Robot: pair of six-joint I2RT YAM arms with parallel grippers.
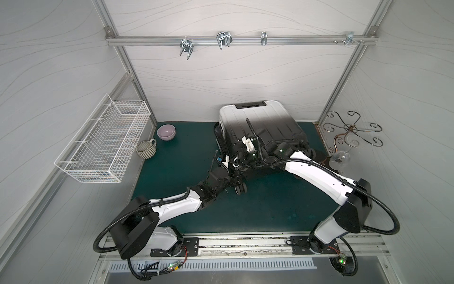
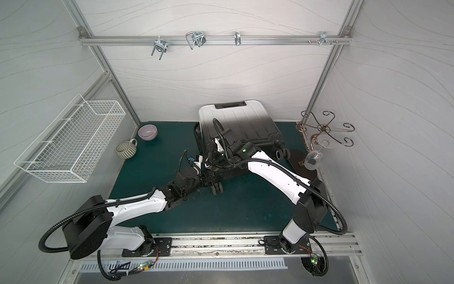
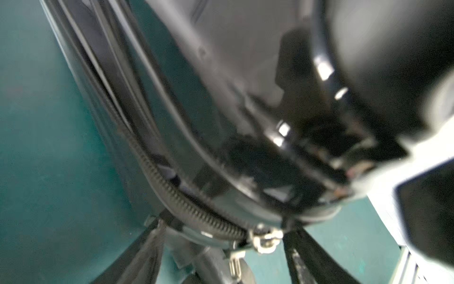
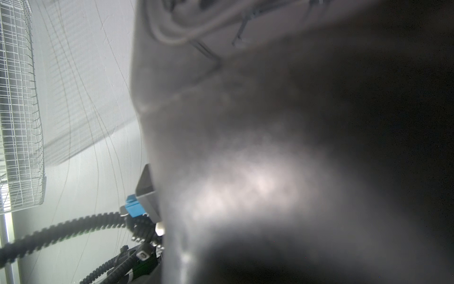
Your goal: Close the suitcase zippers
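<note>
The suitcase [image 1: 262, 120], white fading to black, lies at the back of the table, a gap running along its left side. In the left wrist view, a toothed zipper track [image 3: 189, 203] curves round its near corner to a metal slider [image 3: 266, 241], with a pull tab [image 3: 235, 266] hanging beside it. My left gripper is open, its fingers [image 3: 309, 255] on either side of the slider and tab. My right gripper [image 1: 238, 162] is over the same corner. Its fingertips are hidden; the dark shell [image 4: 264, 184] fills most of the right wrist view.
A purple bowl [image 1: 166, 132] and a striped mug [image 1: 146, 149] stand at the left, below a white wire basket [image 1: 104, 142]. A metal scroll stand [image 1: 350, 128] with a glass [image 1: 339, 161] is at the right. The table's front right [image 1: 293, 208] is clear.
</note>
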